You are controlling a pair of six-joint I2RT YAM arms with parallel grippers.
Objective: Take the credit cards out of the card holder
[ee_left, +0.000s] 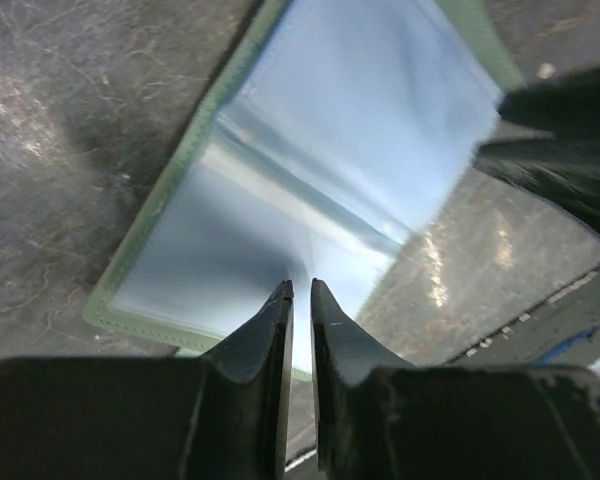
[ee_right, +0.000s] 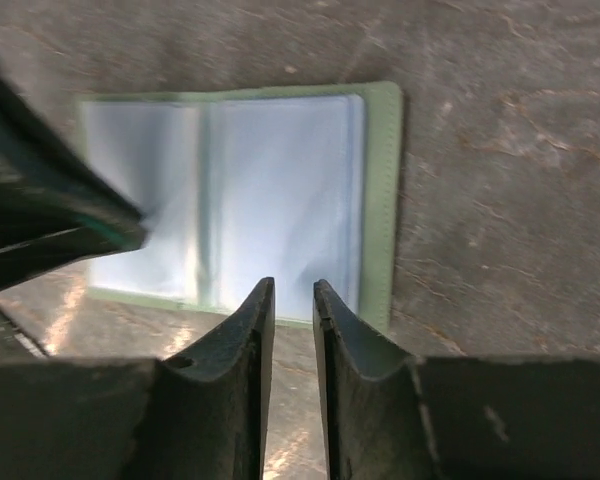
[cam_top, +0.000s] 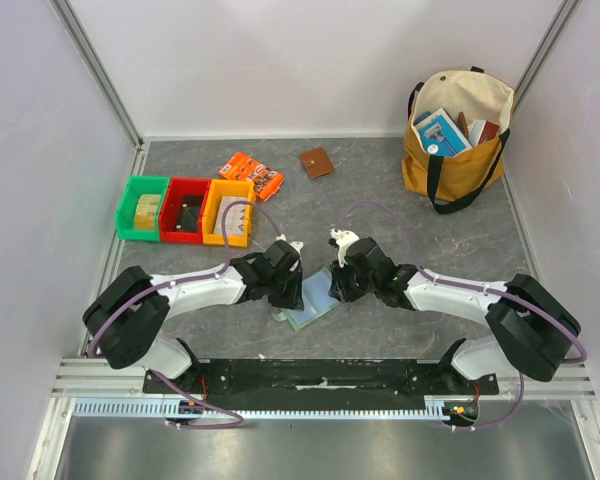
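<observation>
The card holder (cam_top: 316, 292) lies flat and opened out near the front of the table, pale green at its border with two whitish panels. In the left wrist view its near panel (ee_left: 220, 255) passes under my left gripper, whose fingers are a narrow gap apart with no card visible between them. My right gripper is over the holder's long edge in the right wrist view. A gap shows between its tips; whether they pinch the holder cannot be made out. No separate credit card can be told apart from the panels.
Green (cam_top: 124, 205), red (cam_top: 166, 236) and yellow (cam_top: 211, 220) bins stand at the back left, with things inside. Behind them are an orange packet (cam_top: 250, 174) and a brown leather piece (cam_top: 317, 163). A filled tan bag (cam_top: 458, 180) occupies the back right. The table's front middle is taken up by the holder and my two grippers.
</observation>
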